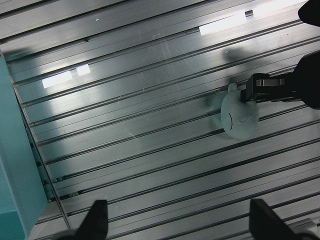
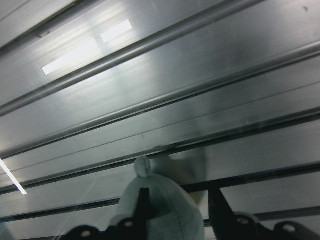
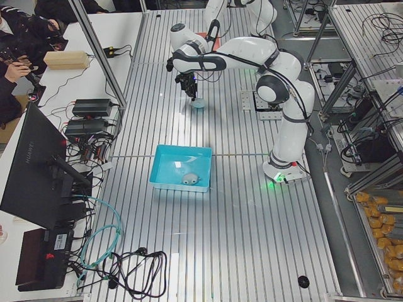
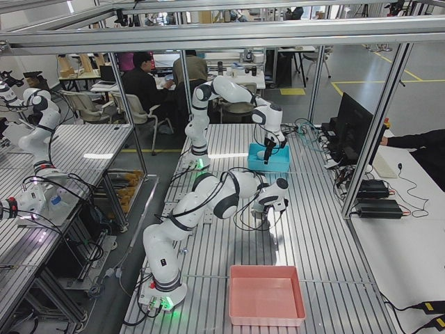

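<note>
A small pale teal plush toy (image 3: 197,103) is at mid-table below the two arm heads; in the left wrist view the plush (image 1: 239,120) has a black gripper tip from the other arm at its upper edge. In the right wrist view the plush (image 2: 162,210) is between or just under the dark, blurred fingers of the right gripper; whether they grip it is unclear. The left gripper shows its two fingers wide apart at the bottom of its view, with bare slatted table between them. A grey plush (image 3: 190,178) lies inside the blue bin.
The blue bin (image 3: 157,185) stands on one half of the table, the pink bin (image 4: 266,320) on the other. Cables (image 3: 141,289) lie along one table edge beside a monitor (image 3: 31,163). The slatted table around the teal plush is largely clear.
</note>
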